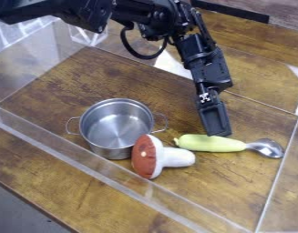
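My black gripper (213, 114) hangs open, pointing down over the wooden table just above a pale green corn-like object (207, 143), with nothing visible between its fingers. A metal spoon (267, 148) lies at the right end of the green object. A steel pot (115, 126) with two side handles stands left of these. In front of the pot, slightly right, a toy mushroom (159, 158) with a red cap and white stem lies on its side.
Clear low walls (66, 155) surround the work area on the wooden table (54, 82). The back left and the front left of the surface are free.
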